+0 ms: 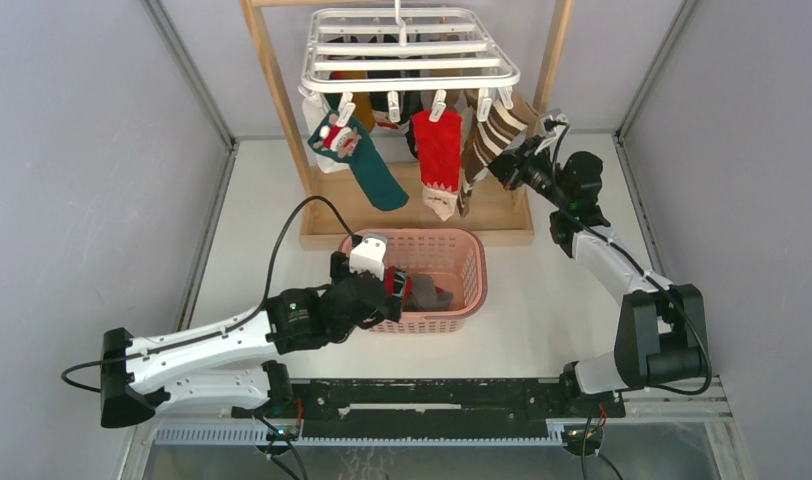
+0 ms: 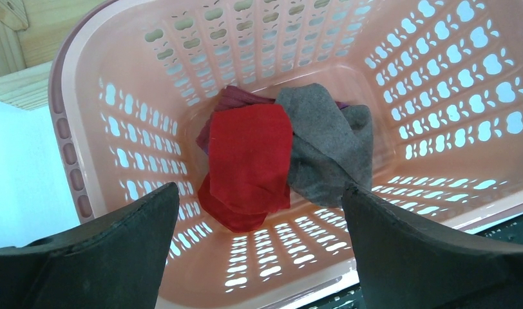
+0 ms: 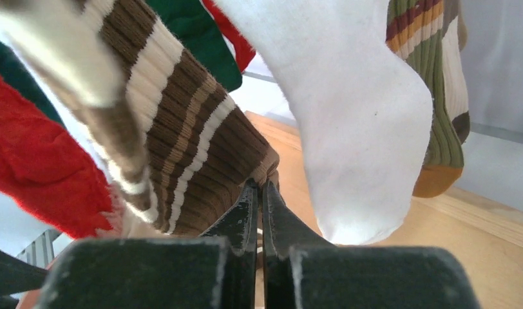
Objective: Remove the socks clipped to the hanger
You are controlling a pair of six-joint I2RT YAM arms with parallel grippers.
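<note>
A brown-and-cream striped sock (image 1: 494, 135) hangs from the white hanger (image 1: 410, 84), drawn sideways to the right. My right gripper is shut on the edge of this striped sock (image 3: 201, 148), its fingertips pinching a bit of knit. Also clipped up are a green sock with a figure (image 1: 374, 178), a red sock (image 1: 438, 150) and, in the right wrist view, a white sock (image 3: 362, 129). My left gripper stands open over the pink basket (image 2: 85, 45), nothing between its fingers. Inside lie a red sock (image 2: 249, 158) and a grey sock (image 2: 326, 138).
A wooden frame (image 1: 280, 95) surrounds the hanger, its right post (image 1: 553, 55) close to my right gripper. More socks hang behind the front row, partly hidden. White table surface is clear left and right of the basket.
</note>
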